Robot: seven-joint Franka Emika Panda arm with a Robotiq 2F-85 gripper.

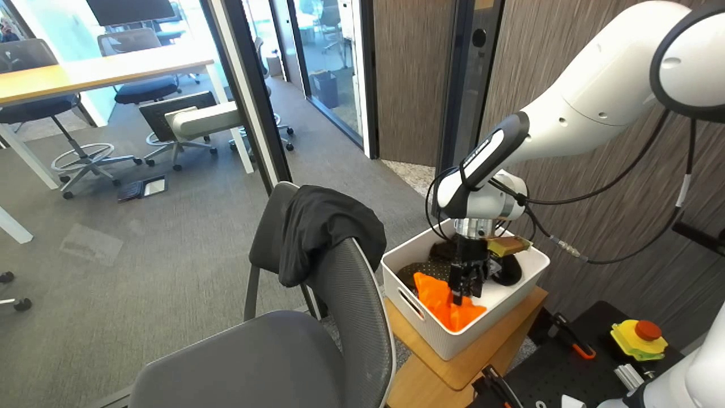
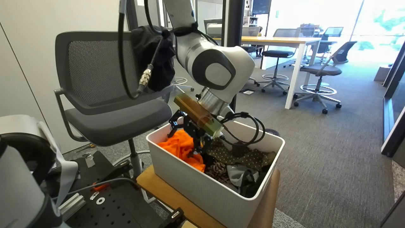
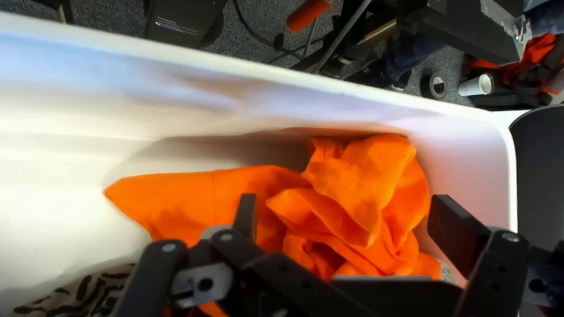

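Observation:
An orange cloth lies crumpled in one end of the white bin, close to its corner. My gripper is over this cloth with its fingers wide apart, one finger on either side of the bunched part. In the second exterior view the gripper reaches down inside the bin, its fingers at the orange cloth. Whether the fingertips touch the fabric, I cannot tell. Nothing is gripped.
Beside the orange cloth lie a dotted dark cloth, a patterned cloth and a grey-black item. The bin stands on a wooden stool. A grey chair with a black garment stands close by.

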